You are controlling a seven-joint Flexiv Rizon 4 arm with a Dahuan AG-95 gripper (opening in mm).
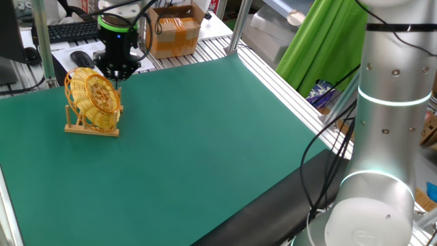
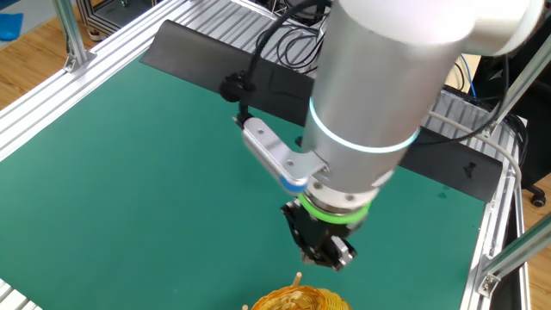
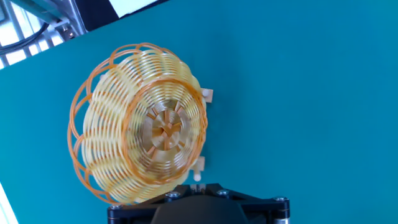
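A round woven basket (image 1: 94,98) in yellow and orange stands tilted on its side in a small wooden rack (image 1: 92,130), on the left of the green mat. The wrist view shows the flat base of the basket (image 3: 165,130) and two of the rack's wooden ends (image 3: 207,94) sticking out beside it. Only the upper edge of the basket (image 2: 297,299) enters exterior view 2, at the bottom. My gripper (image 1: 116,83) is above the basket's right side, apart from it. Its fingertips (image 3: 194,186) are close together, with nothing seen between them.
Behind the table are a cardboard box (image 1: 174,31), a black mouse (image 1: 81,59) and a keyboard (image 1: 66,32). A metal post (image 1: 240,26) rises at the back edge. The middle and right of the green mat (image 1: 198,143) are bare.
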